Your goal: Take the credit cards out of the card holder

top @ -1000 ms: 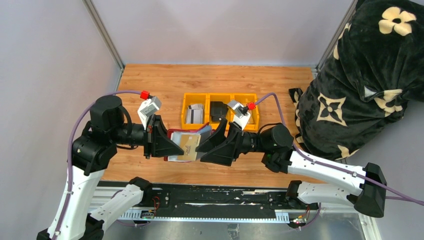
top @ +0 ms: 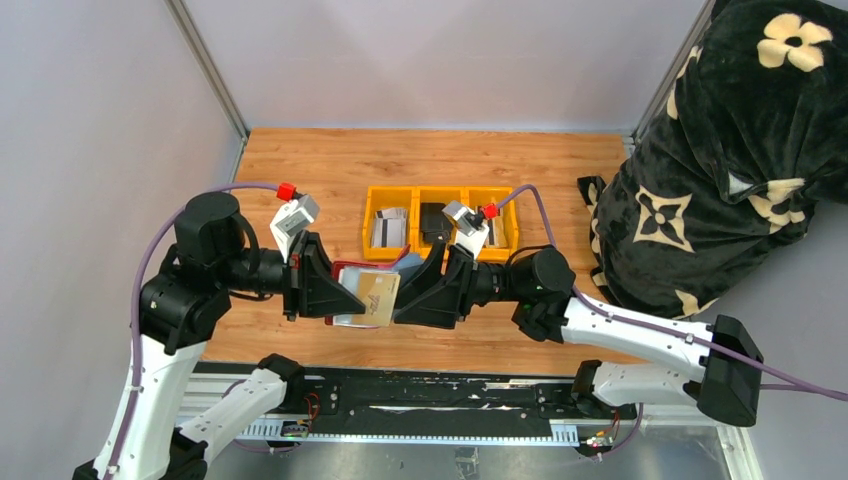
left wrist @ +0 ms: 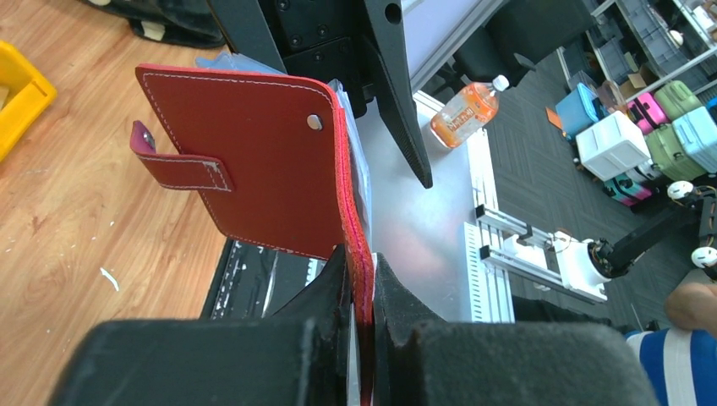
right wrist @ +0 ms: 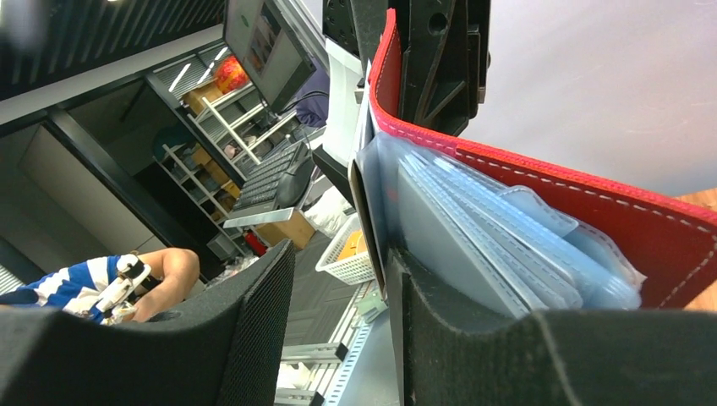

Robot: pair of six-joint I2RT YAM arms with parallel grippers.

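Note:
The red leather card holder (left wrist: pixel 237 161), stitched, with a strap, is held upright by my left gripper, shut on its spine. In the top view a gold card (top: pixel 376 296) faces up at the holder's front. Clear plastic sleeves (right wrist: pixel 499 245) fan out inside the red cover in the right wrist view. My right gripper is part open at the holder's edge, one finger against the sleeves and a card's edge, the other apart from them. In the top view it points at the gold card from the right.
A yellow divided tray (top: pixel 440 194) with cards and a dark item sits behind on the wooden table (top: pixel 430 150). A dark patterned plush cushion (top: pixel 690 180) fills the right side. The table's left part is clear.
My right gripper has shifted slightly left and up in the top view, closer to the holder. The left gripper and holder are nearly unmoved.

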